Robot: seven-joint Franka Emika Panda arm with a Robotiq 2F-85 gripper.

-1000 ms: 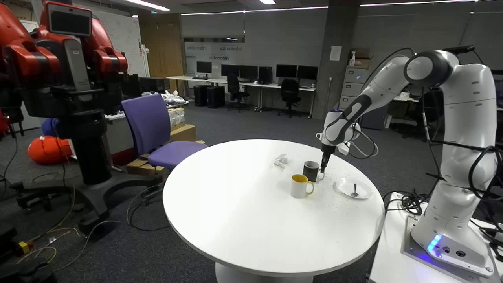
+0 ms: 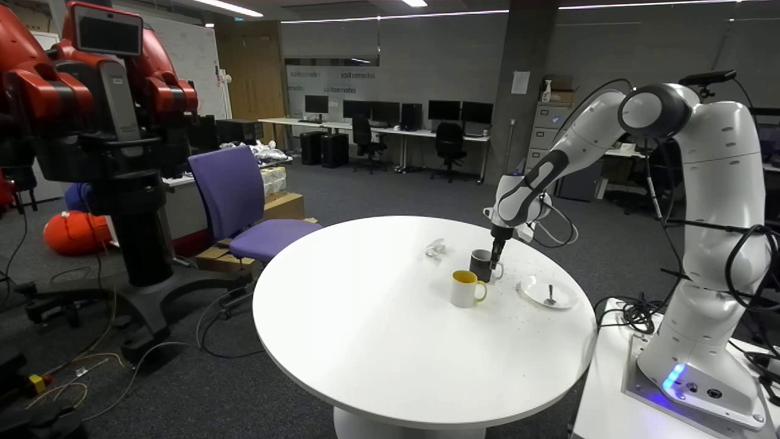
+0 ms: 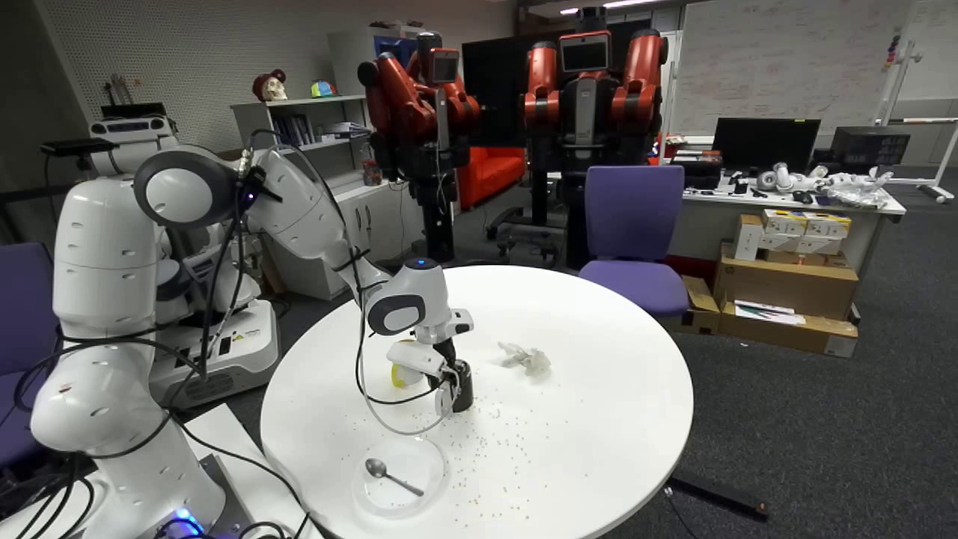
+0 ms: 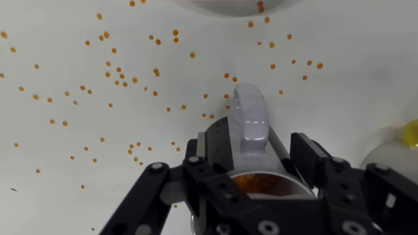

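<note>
A dark grey mug (image 2: 479,266) stands upright on the white table, its pale handle (image 4: 254,113) pointing toward the plate side. In the wrist view, orange-brown contents (image 4: 260,183) show inside its rim. My gripper is around the handle side of this mug, one finger on either side, parted. The left finger (image 4: 192,150) lies close against the mug's wall; a narrow gap shows by the right one (image 4: 303,150). Whether either touches, I cannot tell. A white mug with a yellow inside (image 2: 464,290) is right beside the grey mug.
A white plate (image 3: 433,452) bearing a spoon (image 3: 395,476) lies near the arm's base side. Crumpled clear plastic (image 3: 528,359) is on the table's far side from it. Small orange grains are scattered around the mug. The broad left part of the table in exterior view 1 is clear.
My gripper has shifted slightly left in exterior view 1, from the handle's outer end to up against the grey mug. The mugs and plate have not visibly moved.
</note>
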